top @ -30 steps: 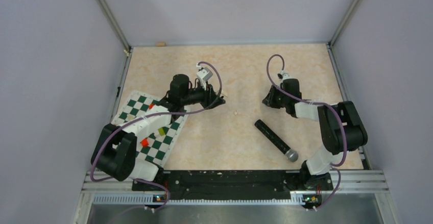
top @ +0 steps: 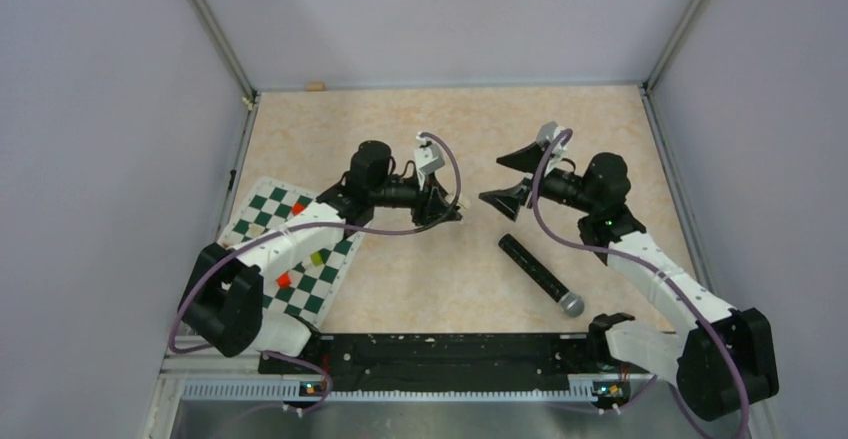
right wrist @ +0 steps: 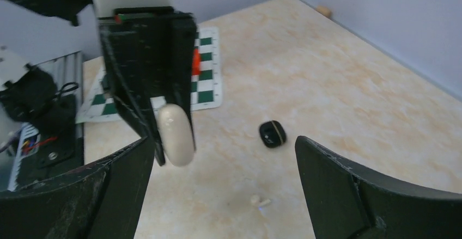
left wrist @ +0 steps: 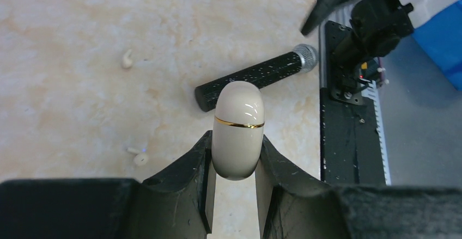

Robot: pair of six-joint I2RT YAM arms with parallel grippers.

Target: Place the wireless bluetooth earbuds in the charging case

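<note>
A glossy white charging case (left wrist: 238,149) with a gold seam line is pinched between the fingers of my left gripper, held above the table; its lid looks closed. In the right wrist view the same case (right wrist: 176,135) hangs upright at the left. Two white earbuds lie apart on the table: one earbud (left wrist: 127,59) farther off, another earbud (left wrist: 140,158) closer to the left gripper. One earbud (right wrist: 260,201) shows between the right fingers. My right gripper (top: 490,179) stands wide open, empty, facing the left gripper across a gap.
A black microphone (top: 540,275) lies in front of the right gripper. A small dark rounded object (right wrist: 272,134) sits on the table. The green-and-white checkered board (top: 318,284) lies under the left arm. The back of the table is clear but for a small tan object at the edge, near the left corner.
My left gripper has shifted right and slightly toward the front with the case. The right arm has swung and turned, and its gripper now reaches left with its fingers spread wide.
</note>
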